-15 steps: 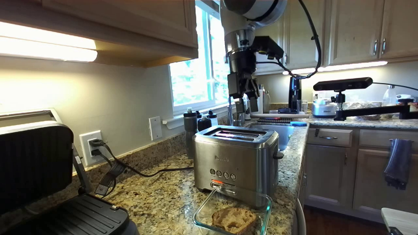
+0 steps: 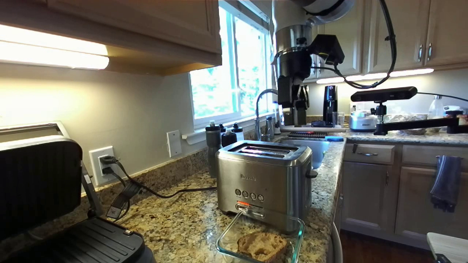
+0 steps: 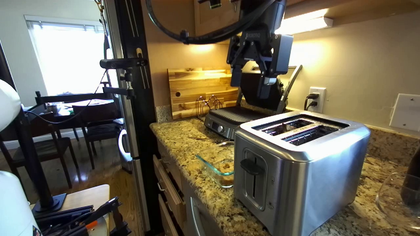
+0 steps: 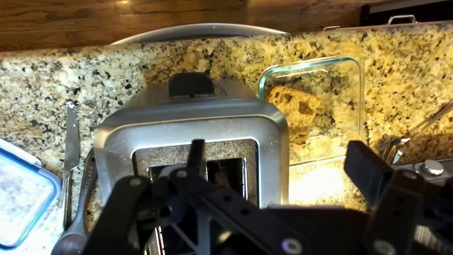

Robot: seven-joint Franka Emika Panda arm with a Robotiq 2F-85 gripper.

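Note:
A slice of bread (image 2: 261, 246) lies in a clear glass dish (image 2: 300, 239) on the counter, close against the toaster (image 2: 259, 184). The toaster is brushed steel, its slots facing up and its black lever (image 3: 252, 167) on the end toward the second exterior view. My gripper (image 3: 249, 88) hangs above the toaster, fingers pointing down and spread apart, with nothing between them. From the wrist view, one finger (image 4: 196, 155) overlaps the toaster slots, while the other finger (image 4: 361, 168) is past the dish's near corner. Something dark shows down in one slot; I cannot tell what it is.
An open contact grill (image 3: 240, 114) stands beyond the dish, and a power cord (image 2: 175, 192) runs along the wall side. A knife (image 4: 71, 144) and a blue-rimmed lid (image 4: 25, 191) lie on the toaster's other side. Upper cabinets (image 2: 131, 26) overhang the counter.
My arm has shifted to the right in the first exterior view and risen slightly. The toaster, the dish and the bread have stayed in place.

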